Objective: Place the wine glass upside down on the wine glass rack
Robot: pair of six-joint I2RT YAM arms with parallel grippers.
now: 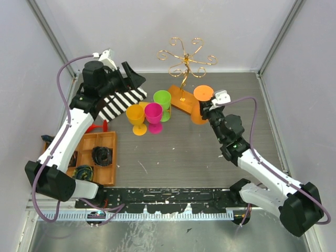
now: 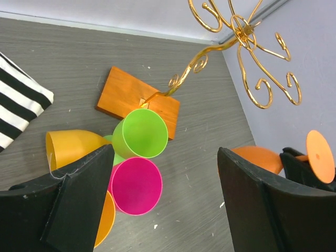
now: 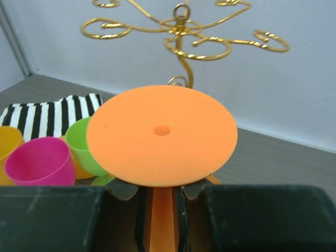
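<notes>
An orange wine glass hangs upside down, its round foot uppermost, with my right gripper shut on its stem. In the right wrist view the foot hides most of the bowl. Beyond it stands the gold wine glass rack, its curled arms fanning out above a wooden base. The glass is in front of the rack and to its right, apart from its hooks. Left of the rack, my left gripper stands open and empty.
Green, magenta and yellow glasses stand left of the rack base; another yellow one lies behind them. A striped cloth and a wooden compartment tray are further left. The table's front middle is clear.
</notes>
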